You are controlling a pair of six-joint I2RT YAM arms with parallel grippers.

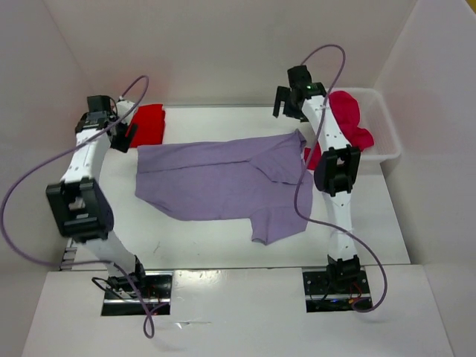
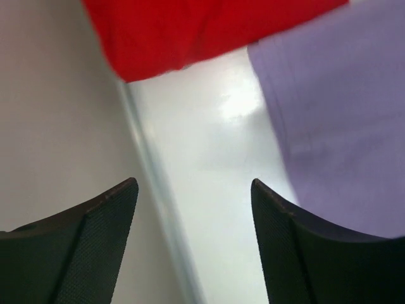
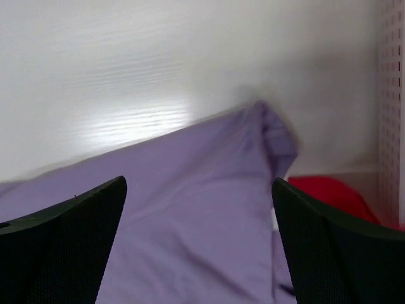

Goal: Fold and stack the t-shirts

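A purple t-shirt [image 1: 212, 190] lies spread across the middle of the table, its upper edge fairly straight, with a flap folded near the right side and one part sticking out at the lower right. My left gripper [image 1: 128, 132] is open and empty, above the table just left of the shirt's upper left corner; in the left wrist view that corner [image 2: 269, 60] lies beyond the fingers. Open and empty too, my right gripper [image 1: 290, 108] is above the shirt's upper right corner, which shows bunched in the right wrist view as a purple fold [image 3: 262, 130].
A folded red cloth [image 1: 149, 124] lies at the back left. On the right a white basket [image 1: 383, 130] holds a crumpled red cloth [image 1: 346, 115], partly hanging out beside the purple shirt. Bare table [image 1: 201, 245] shows in front.
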